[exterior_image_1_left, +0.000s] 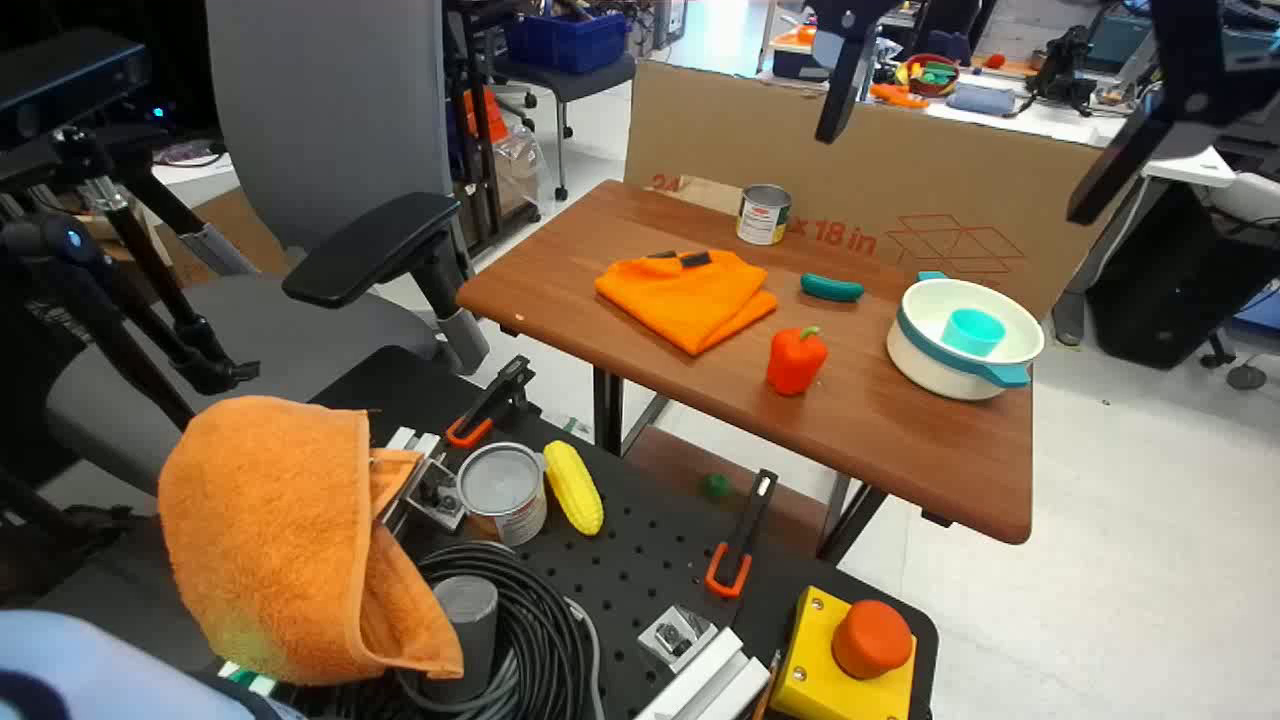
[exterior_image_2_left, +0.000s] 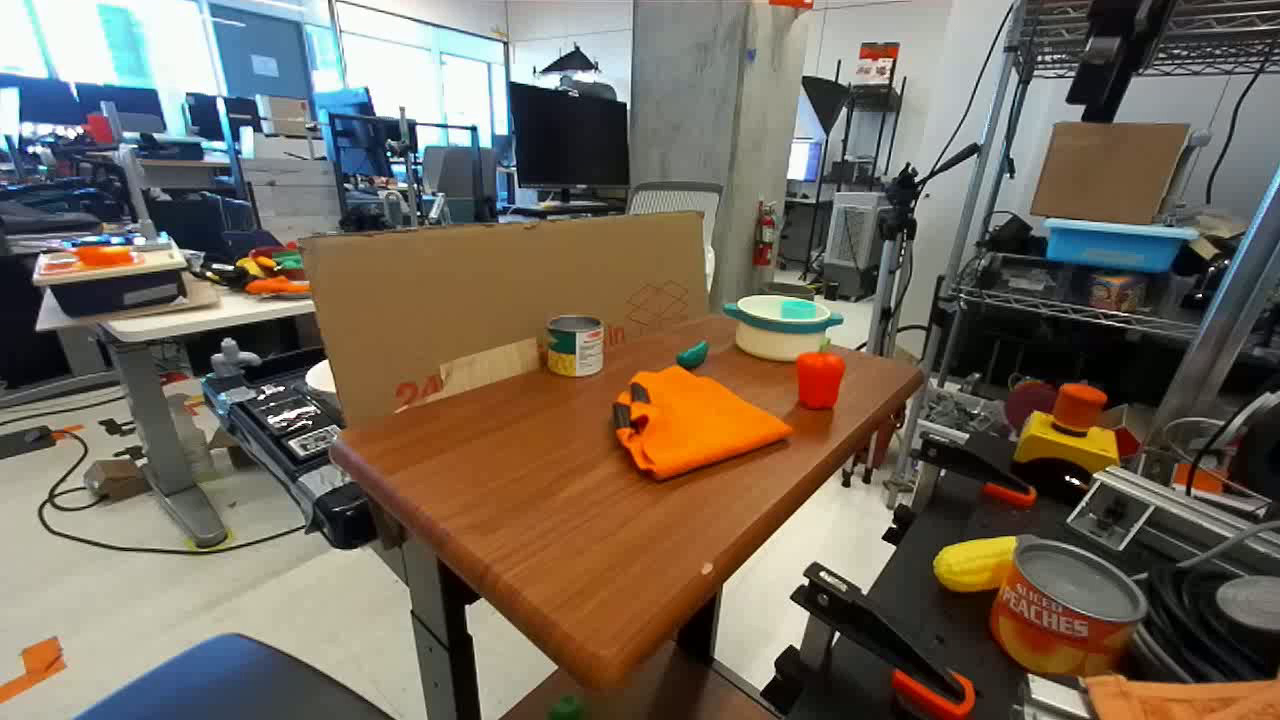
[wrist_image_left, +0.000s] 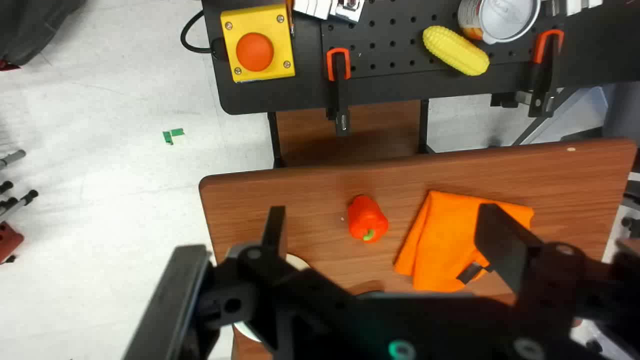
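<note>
High above the wooden table (exterior_image_1_left: 672, 348), my gripper (exterior_image_1_left: 953, 178) stands wide open with nothing between its fingers. From the wrist view, a red-orange pepper (wrist_image_left: 366, 217) shows down on the table, framed by the gap of the open gripper. An orange cloth (exterior_image_1_left: 684, 295) lies folded left of the pepper in exterior view 1. Behind the pepper rests a small dark green object (exterior_image_1_left: 831, 288). A white pot with teal handles (exterior_image_1_left: 948, 382) stands at the table's right end, a turquoise cup (exterior_image_1_left: 973, 331) inside it. Toward the back is a can (exterior_image_1_left: 763, 216).
A cardboard sheet (exterior_image_2_left: 504, 288) stands along the table's back edge. Across a gap, a black pegboard bench (wrist_image_left: 384, 84) carries a yellow corn (wrist_image_left: 456, 50), a peach can (exterior_image_2_left: 1068, 606), clamps and a yellow box with a red button (wrist_image_left: 256, 43). The table's left end is bare.
</note>
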